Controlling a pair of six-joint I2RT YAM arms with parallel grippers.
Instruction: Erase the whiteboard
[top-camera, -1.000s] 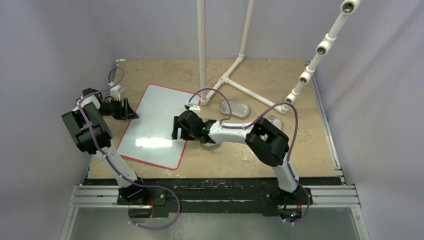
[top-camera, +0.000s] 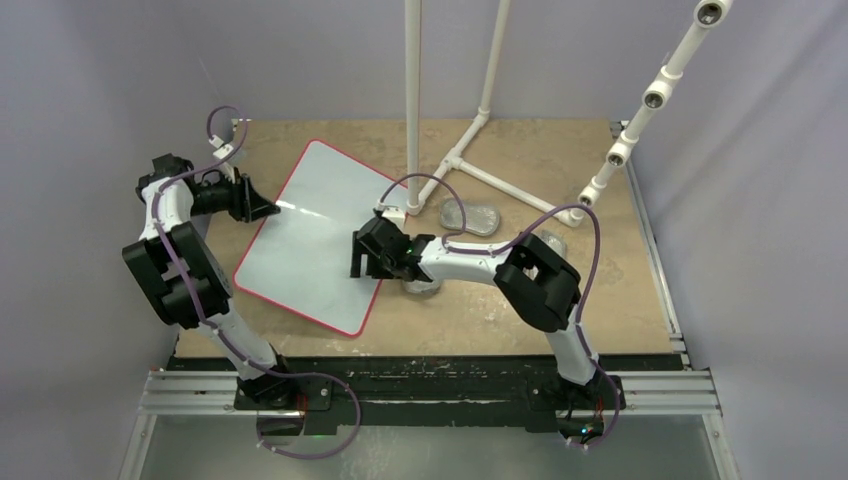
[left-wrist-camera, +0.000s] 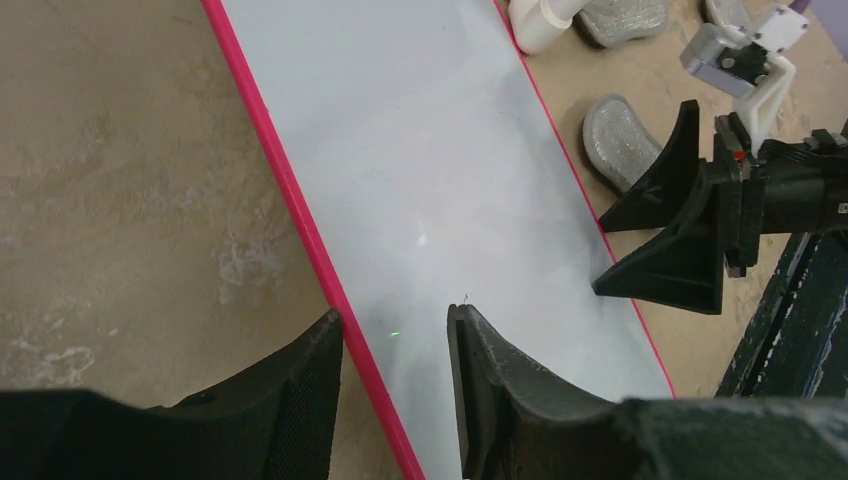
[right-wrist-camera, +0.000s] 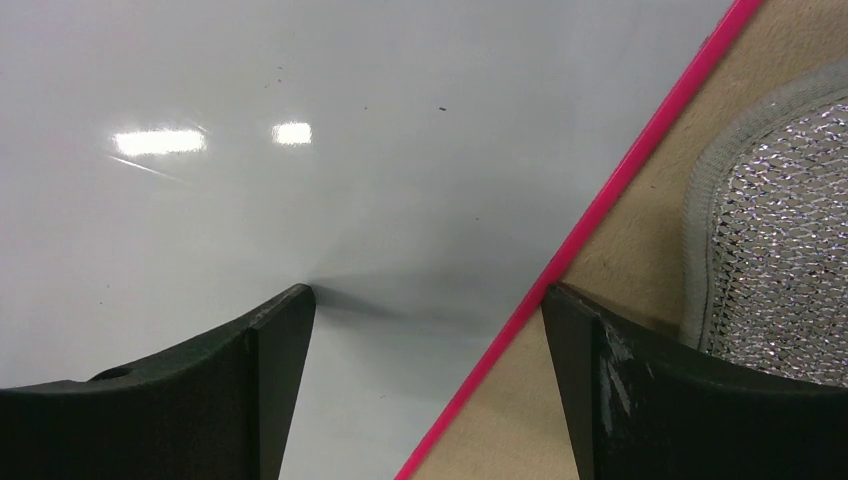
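Note:
The white, red-rimmed whiteboard (top-camera: 312, 240) lies askew on the table. A few dark specks and glare spots show on its surface (right-wrist-camera: 420, 170) in the right wrist view. At its left edge, my left gripper has its fingers apart, one at the red rim (left-wrist-camera: 300, 210) and the other over the white face. My right gripper stands open across the right edge, one fingertip over the board and the other beyond the rim. A grey mesh-faced pad (right-wrist-camera: 785, 230) lies beside that edge, partly out of frame.
White pipe stand (top-camera: 455, 162) rises at the board's far right corner, very close to it. Grey rounded pads (top-camera: 477, 217) lie right of the board, one partly under the right arm (top-camera: 470, 262). Bare table (top-camera: 620, 300) is otherwise free at the right.
The board's far left side has been lifted and the board sits at a sharper angle. My left gripper moved back with that edge; the pipe stand shifted slightly right. The right arm barely moved.

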